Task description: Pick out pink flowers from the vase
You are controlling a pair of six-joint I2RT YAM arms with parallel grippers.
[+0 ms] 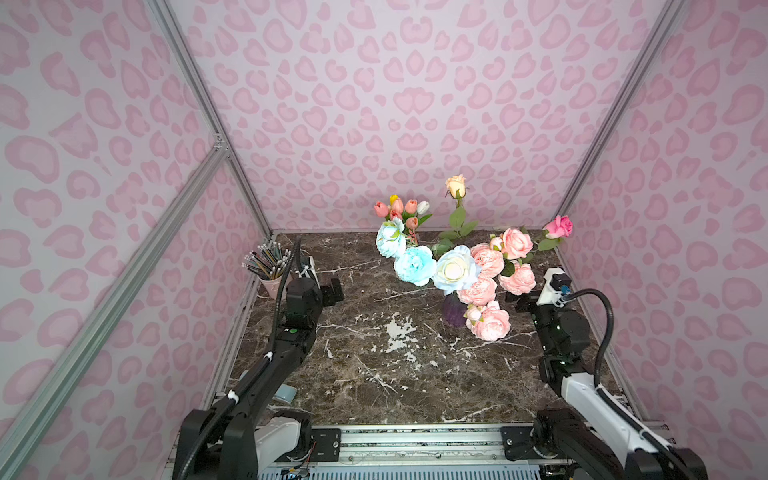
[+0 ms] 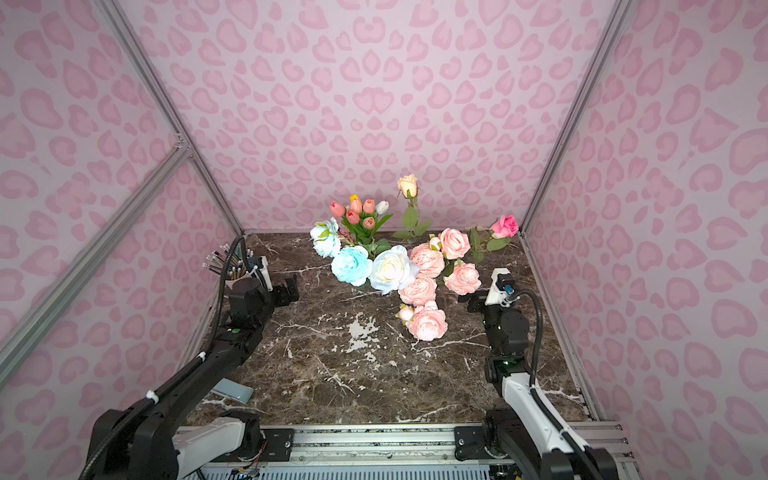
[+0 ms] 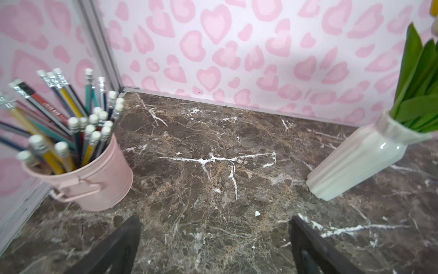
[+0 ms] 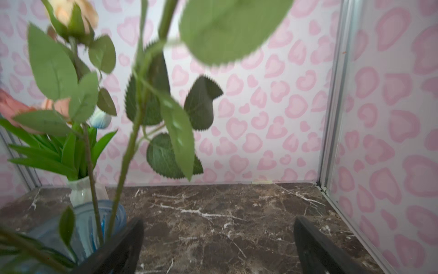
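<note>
Several light pink blooms (image 1: 516, 278) crowd the right part of the flower group, around a white-blue rose (image 1: 456, 269) and blue blooms (image 1: 415, 265). A deeper pink rose (image 1: 558, 227) leans out at the far right on a long stem (image 4: 132, 141). Below the blooms shows part of a dark purple vase (image 1: 453, 310). In the right wrist view stems rise from a clear blue glass rim (image 4: 119, 215). My right gripper is open just right of the blooms, nothing between its fingers. Far to the left, my left gripper stands open and empty over the table.
A pink bucket of pencils (image 3: 98, 175) stands beside the left gripper. An upright white vase (image 3: 358, 157) holds tulips (image 1: 397, 209). A cream rose (image 1: 455, 186) rises tall behind. The middle and front of the table (image 1: 384, 376) are bare.
</note>
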